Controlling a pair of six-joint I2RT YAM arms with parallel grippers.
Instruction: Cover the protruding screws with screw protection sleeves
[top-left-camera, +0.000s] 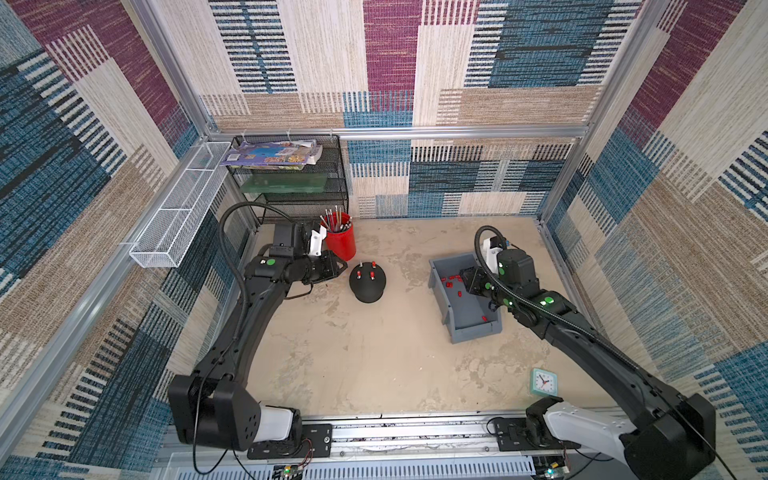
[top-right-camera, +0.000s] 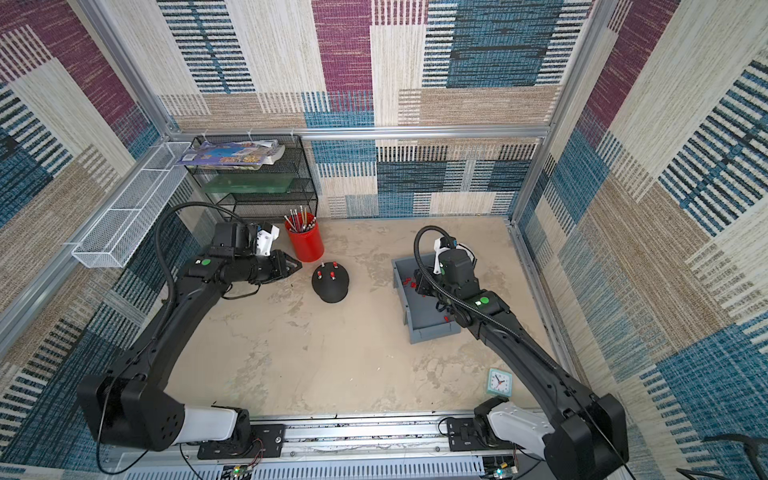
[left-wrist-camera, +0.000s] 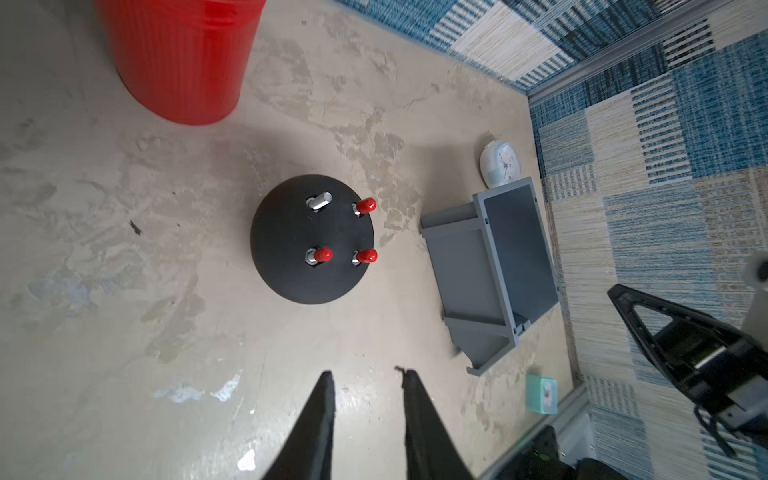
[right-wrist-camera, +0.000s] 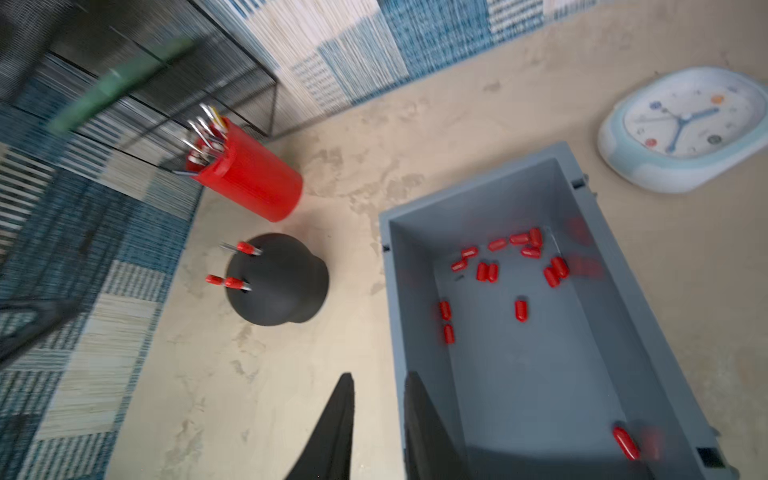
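A black round base (left-wrist-camera: 312, 276) with upright screws stands on the table. In the left wrist view three screws wear red sleeves (left-wrist-camera: 323, 254), while one screw (left-wrist-camera: 319, 201) shows bare metal. Loose red sleeves (right-wrist-camera: 521, 309) lie scattered on the floor of the grey bin (right-wrist-camera: 394, 288). My left gripper is open, nothing between its fingers, left of the base in the top left view. My right gripper hangs over the bin in the top views, its fingers a little apart with nothing between them.
Behind the base is a red cup (top-left-camera: 340, 242) of brushes, beside a wire shelf (top-left-camera: 336, 172). A round clock (right-wrist-camera: 680, 128) sits behind the bin, and a small square clock (top-left-camera: 544, 381) at the front right. Between base and bin the table is clear.
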